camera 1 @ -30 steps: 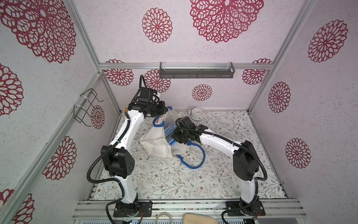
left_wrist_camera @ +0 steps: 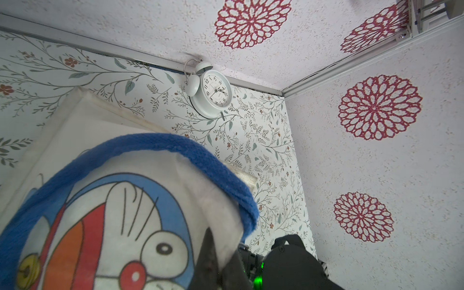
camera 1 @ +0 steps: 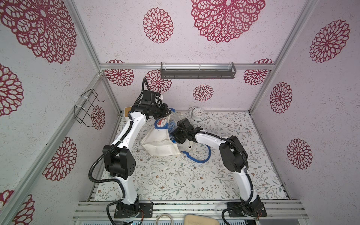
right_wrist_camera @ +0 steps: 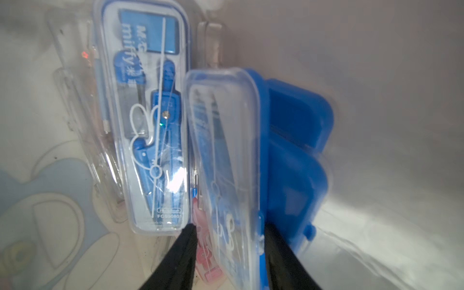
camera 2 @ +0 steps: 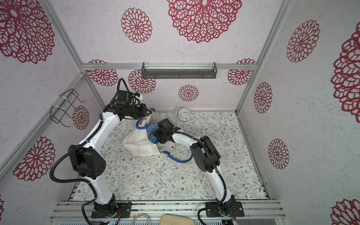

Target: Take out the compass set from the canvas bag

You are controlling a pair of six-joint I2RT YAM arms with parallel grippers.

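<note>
The canvas bag with blue handles sits open on the table. My left gripper is shut on the bag's edge beside a blue handle, lifting it. Inside the bag, the right wrist view shows several cases: a compass set lying flat with blue tools, a case with clear lid and blue base standing tilted, blue and pink pieces around them. My right gripper is part open inside the bag, its fingers either side of the lower end of the tilted case; whether they touch it I cannot tell.
A white alarm clock stands at the back by the wall. A grey rail shelf hangs on the back wall and a wire rack on the left wall. The front and right of the table are clear.
My right arm has moved inward, its elbow shifting left, with the gripper staying in the bag. The bag and its lower handle have shifted slightly right. My left gripper has moved slightly right.
</note>
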